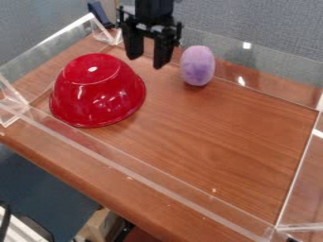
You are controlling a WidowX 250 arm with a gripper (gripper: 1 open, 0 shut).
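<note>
An overturned red bowl (96,90) rests on the wooden table at the left. A light purple oval object (197,65) stands near the back edge, to the right of my gripper. My black gripper (147,52) hangs from the top of the view over the back of the table, up and right of the bowl, left of the purple object and apart from it. Its fingers are spread with nothing visible between them.
Clear acrylic walls edge the wooden table (221,151). The middle and right of the tabletop are bare. Beyond the near left edge lie a dark floor and some equipment.
</note>
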